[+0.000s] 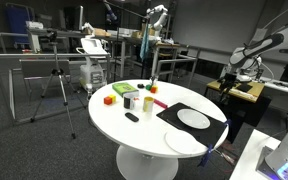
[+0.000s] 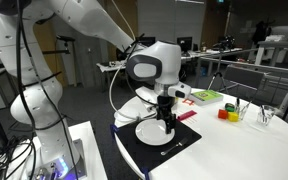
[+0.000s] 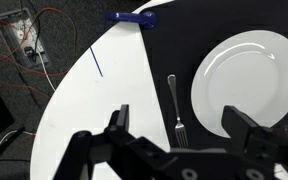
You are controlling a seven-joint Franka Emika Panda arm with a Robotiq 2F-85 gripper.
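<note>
My gripper is open in the wrist view, with nothing held between its fingers. It hangs above the table edge, looking down. A white plate (image 3: 249, 82) lies on a black mat (image 3: 172, 50), to the right in that view. On the mat beside the plate lies a metal fork (image 3: 176, 112), lined up below the space between my fingers but not held. In the second exterior view the same plate (image 2: 152, 134) is partly behind my arm, and the fork (image 2: 172, 150) lies to its right.
A blue clamp (image 3: 132, 17) sits at the table edge. Cups, coloured blocks and a green box (image 1: 123, 87) stand toward the table's far side. A second white disc (image 1: 174, 145) lies near the mat. The white table's left part (image 1: 109, 125) holds cups, coloured blocks and a green box.
</note>
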